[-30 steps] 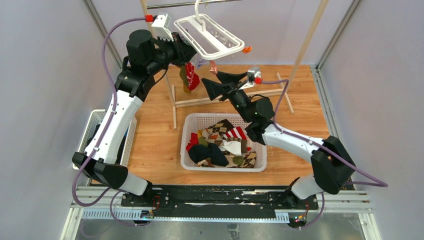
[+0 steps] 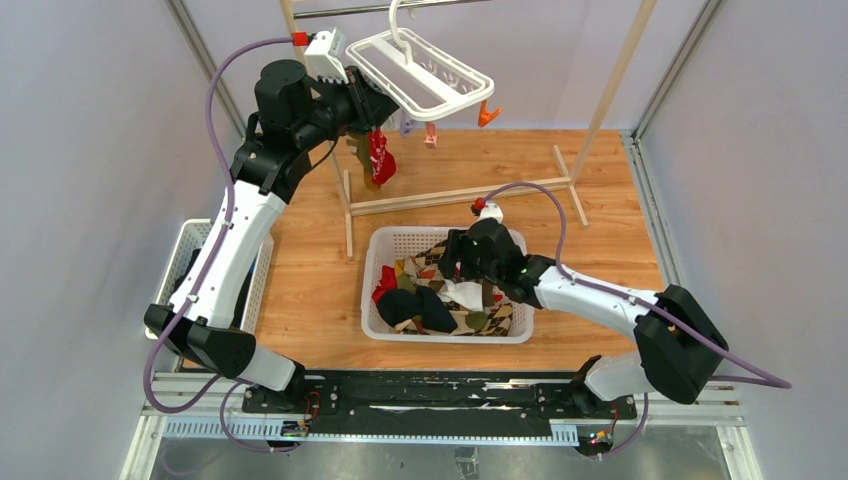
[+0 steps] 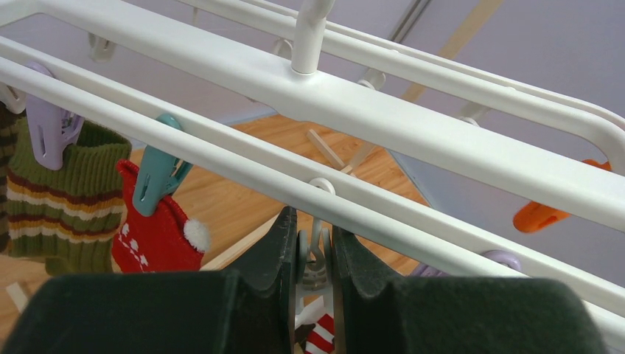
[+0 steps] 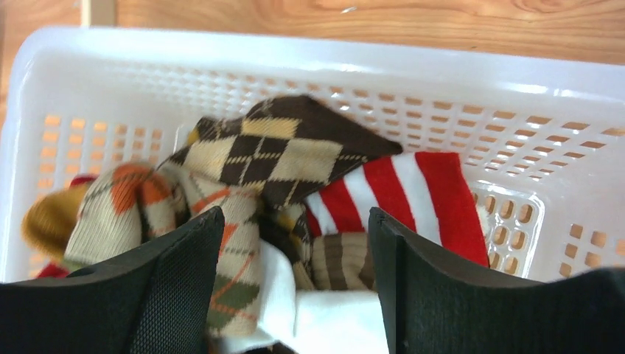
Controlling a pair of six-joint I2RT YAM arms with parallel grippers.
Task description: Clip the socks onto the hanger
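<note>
The white hanger (image 2: 478, 88) hangs from the rail. My left gripper is shut on a pale clip (image 3: 315, 274) just below the hanger's front bars. To its left in the left wrist view, a purple clip (image 3: 50, 133) is at an olive striped sock (image 3: 70, 195) and a teal clip (image 3: 152, 181) at a red sock (image 3: 158, 236). In the right wrist view my right gripper is open above the white basket (image 4: 317, 66), nothing between its fingers. Under it lie an argyle sock (image 4: 280, 147), a red-white striped sock (image 4: 402, 193) and a white sock (image 4: 332, 317).
An orange clip (image 2: 489, 114) and a pink clip (image 2: 430, 135) hang empty from the hanger's right part. The rack's wooden foot bar (image 2: 455, 194) runs behind the basket. A second white basket (image 2: 262, 275) stands at the left, partly behind my left arm.
My right gripper has come down from near the hanger to over the basket. The left arm has barely moved; the hanging socks swung slightly left and to the front, and the hanger has shifted slightly.
</note>
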